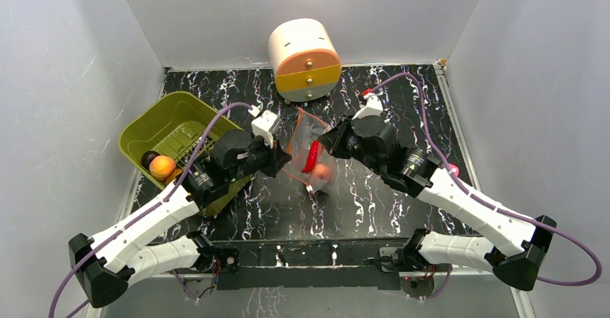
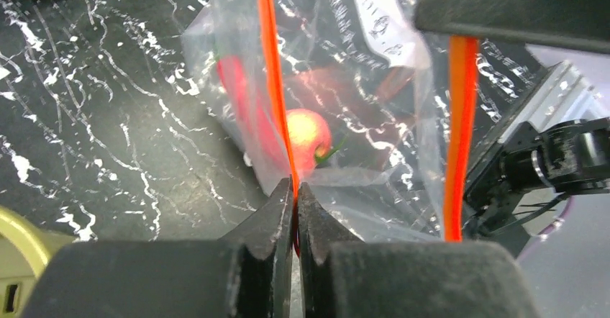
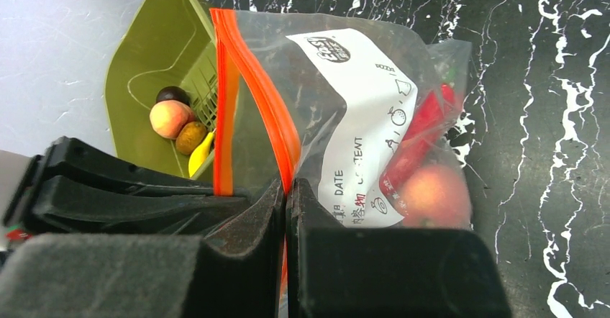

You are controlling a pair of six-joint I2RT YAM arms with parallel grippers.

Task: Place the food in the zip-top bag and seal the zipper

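Observation:
The clear zip top bag (image 3: 360, 52) has orange edges along its mouth, which gapes between my two grippers. A red pepper (image 3: 421, 134) and a round orange-red fruit (image 3: 434, 196) lie inside it; both show in the top view too. My left gripper is shut on one orange edge of the bag, the strip running straight down between its fingertips. Across the opening, my right gripper is shut on the opposite orange edge. In the left wrist view the right gripper's dark finger (image 2: 518, 12) crosses the upper right, against its strip.
A green basket (image 1: 137, 134) stands at the left, holding a peach (image 3: 170, 119), a dark round item (image 3: 173, 95), a brown item (image 3: 190, 137) and something yellow (image 3: 201, 154). A small drawer cabinet (image 1: 302, 44) stands at the back. Right of the bag the table is clear but for a small pinkish-red item at its right edge.

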